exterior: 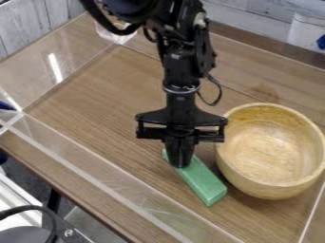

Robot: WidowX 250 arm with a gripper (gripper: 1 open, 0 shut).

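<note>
The black gripper (178, 156) points down at the upper end of a green bar (200, 182), its fingertips on or just over it. The fingers look shut, and nothing clearly shows between them. The bar lies diagonally on the wooden table. A large pale wooden bowl (271, 163) sits just right of the gripper and bar.
Bare table (102, 114) stretches to the left and behind the arm. A clear edge strip runs along the left and front, with metal and cable parts at lower left. A blue object (318, 42) is partly visible at the top right edge.
</note>
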